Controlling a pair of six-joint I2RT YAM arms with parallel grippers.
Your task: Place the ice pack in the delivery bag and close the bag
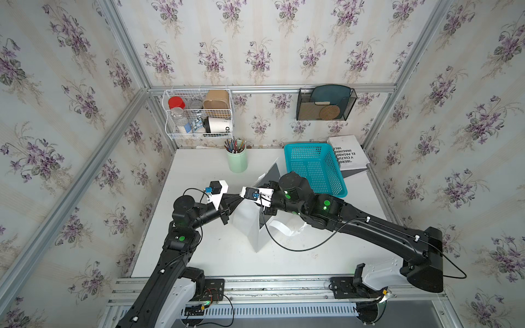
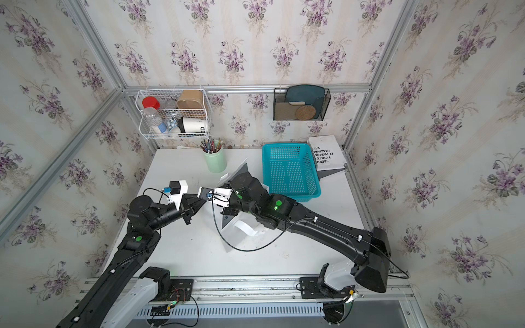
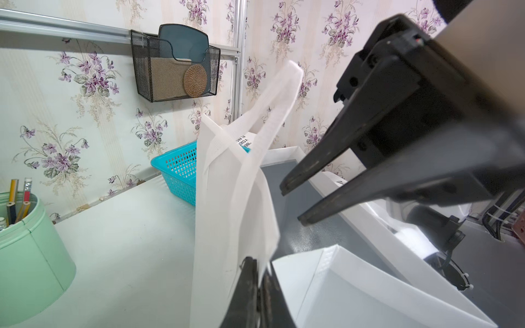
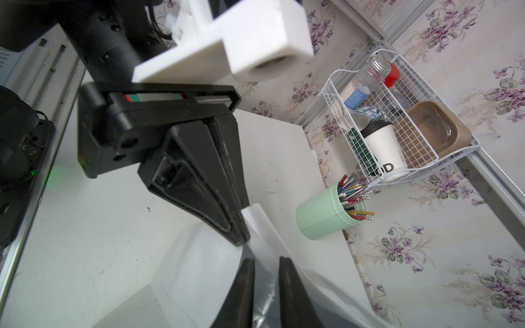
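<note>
The white delivery bag (image 1: 248, 232), grey inside, stands open mid-table beneath both arms, one white handle sticking up in the left wrist view. My left gripper is shut at the bag's upper edge, the thin white material (image 3: 229, 218) between or against its fingertips. My right gripper reaches over the grey opening, fingers part open, nothing visible between them in the left wrist view. I do not make out the ice pack in these views.
A teal basket (image 1: 295, 180) stands at back right beside a book (image 1: 350, 150). A green pen cup (image 1: 236, 161) stands at back centre-left. The table's left front is clear.
</note>
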